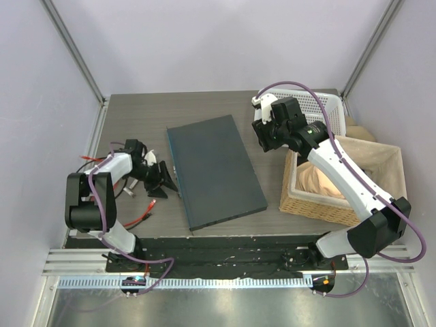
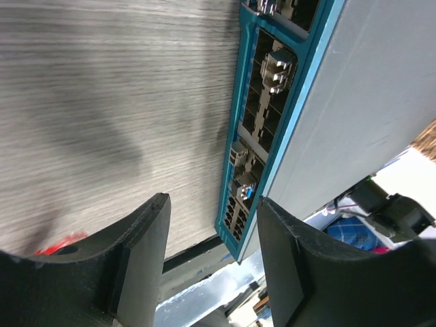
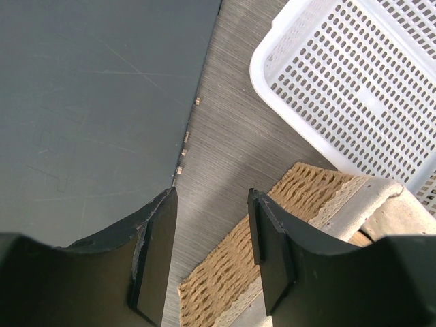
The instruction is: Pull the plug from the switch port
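Observation:
The dark switch (image 1: 214, 170) lies flat; in the left wrist view its blue port face (image 2: 306, 61) shows metal port cages with connectors (image 2: 276, 71) in them. My left gripper (image 1: 168, 182) is at this face, near its front half; in its wrist view the fingertips (image 2: 269, 211) stand apart, the right one against or just before the switch's edge. Whether it grips anything is unclear. My right gripper hangs open at the switch's right, near the baskets, with nothing visible between its fingers.
Red and black cables (image 1: 146, 211) lie left of the switch. A white plastic basket (image 1: 313, 102) and a lined wicker basket (image 1: 317, 211) stand at the right. Bare table lies behind the switch and in a narrow strip at its right.

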